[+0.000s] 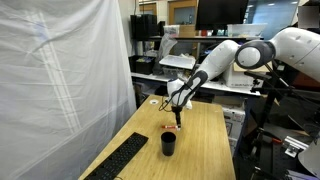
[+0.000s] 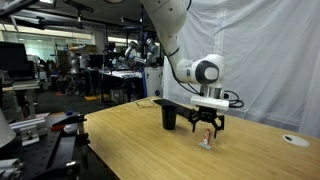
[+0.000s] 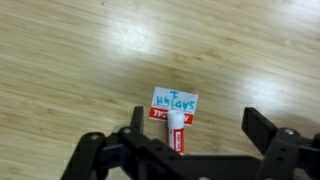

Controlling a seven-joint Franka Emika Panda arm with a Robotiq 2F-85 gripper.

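In the wrist view, a small card (image 3: pixel 174 101) with handwritten lettering and a red strip lies flat on the wooden table. A white-capped marker (image 3: pixel 176 127) with a red body rests partly over the card, its far end running down between my fingers. My gripper hangs above them, open, its two black fingertips apart on either side of the marker. In the second exterior view the gripper (image 2: pixel 205 127) is just over the marker (image 2: pixel 207 137). Nothing is held.
A black cup (image 1: pixel 168 144) stands near the marker, and a long black keyboard (image 1: pixel 117 156) lies along the table's left edge. A white round item (image 2: pixel 295 140) lies on the table away from the gripper. Much of the tabletop (image 1: pixel 205 145) is bare.
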